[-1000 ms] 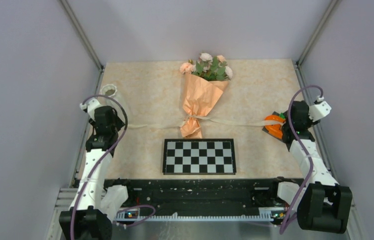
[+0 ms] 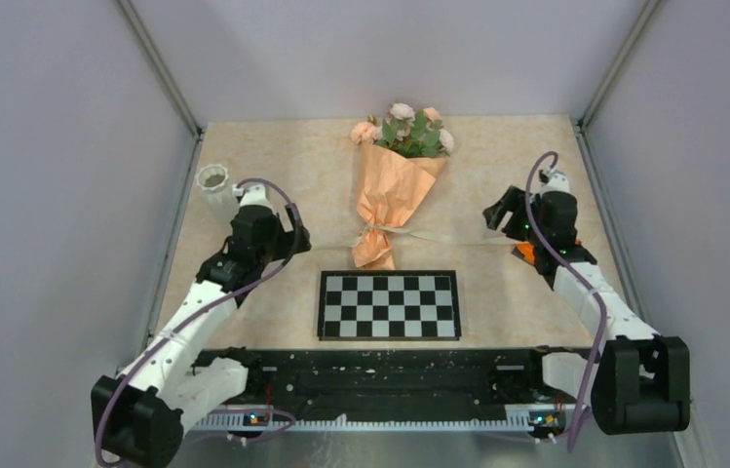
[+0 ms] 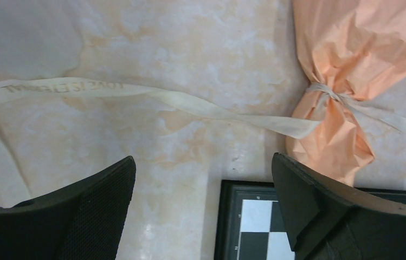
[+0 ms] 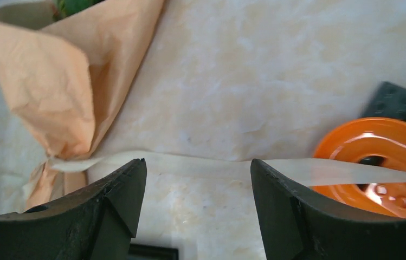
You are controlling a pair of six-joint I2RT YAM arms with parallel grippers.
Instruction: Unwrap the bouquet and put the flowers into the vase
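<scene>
A bouquet in peach paper (image 2: 392, 190), with pale roses (image 2: 401, 113) and leaves, lies at the table's middle back, tied by a cream ribbon (image 3: 200, 108) spread out to both sides. The white vase (image 2: 216, 190) stands at the back left. My left gripper (image 2: 297, 227) is open above the table, left of the bouquet and right of the vase. My right gripper (image 2: 500, 214) is open above the table, right of the bouquet; the ribbon runs below it.
A black-framed checkered board (image 2: 388, 304) lies at the front middle. An orange object (image 4: 341, 141) with black and green pieces sits on the right, partly under my right arm. The back right of the table is clear.
Both arms have swung inward from the table's sides toward the bouquet, uncovering more of the vase in the top view. The bouquet has not moved.
</scene>
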